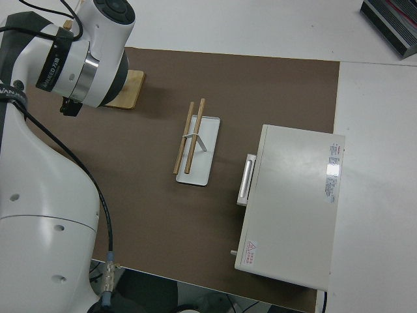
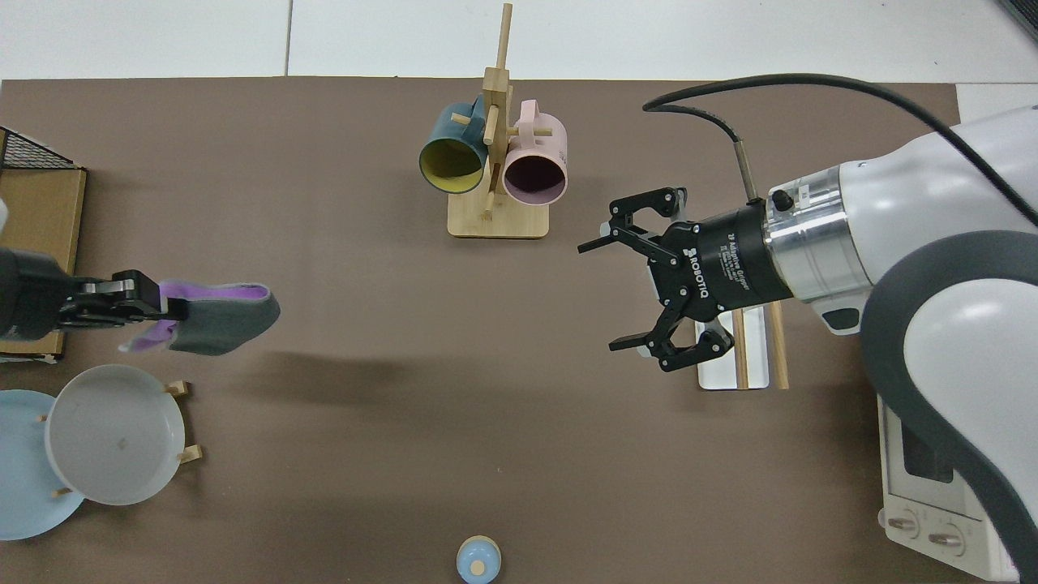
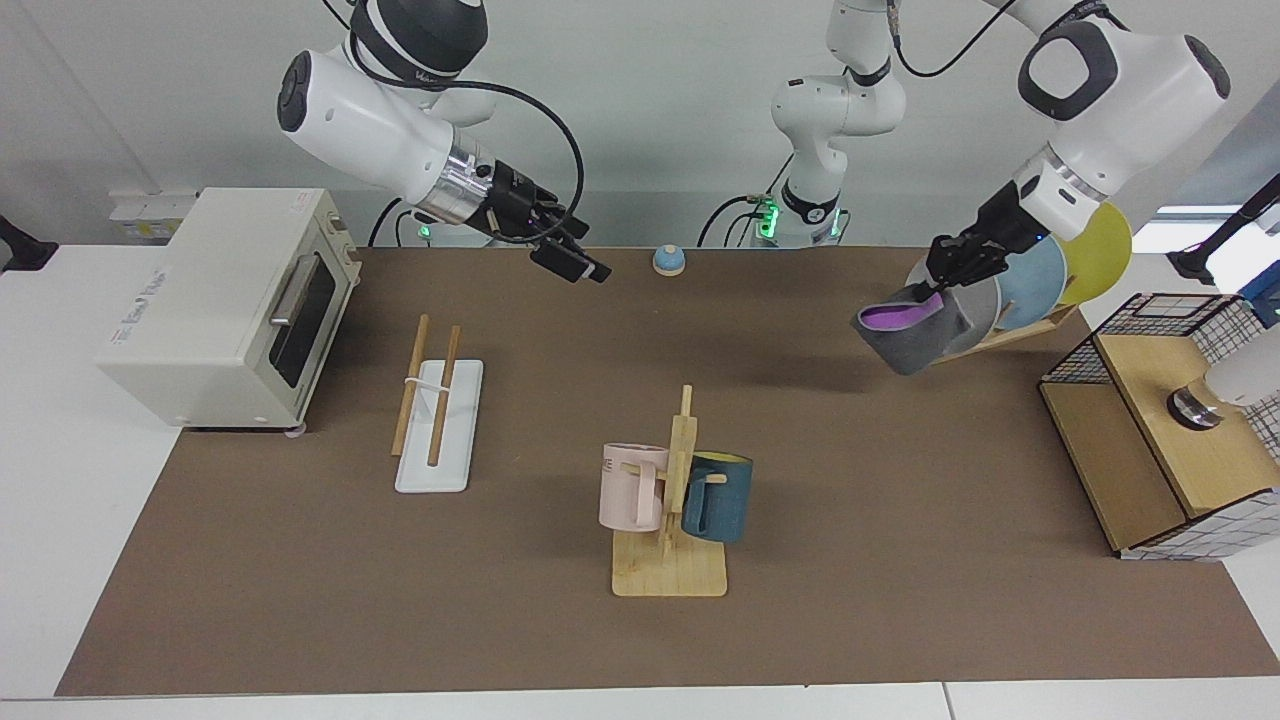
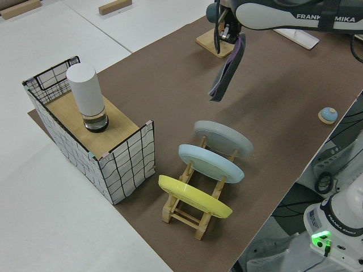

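Note:
A two-layer grey and purple cloth (image 2: 222, 323) hangs from my left gripper (image 2: 167, 307), which is shut on it, above and behind the plate rack; the cloth also shows in the left camera view (image 3: 906, 342). My right gripper (image 2: 623, 297) stands open and empty over the right half of the mat, near a white stand with wooden sticks (image 2: 718, 375). A plate rack holds a white plate (image 2: 115, 438), a blue plate (image 2: 27, 487) and a yellow one (image 4: 193, 198).
A mug tree (image 2: 498, 225) carries blue and pink mugs at the back. A wire-sided wooden shelf (image 4: 122, 130) stands far left, a white oven (image 3: 204, 312) at right, a small blue object (image 2: 478, 563) at the front edge. The mat's centre is clear.

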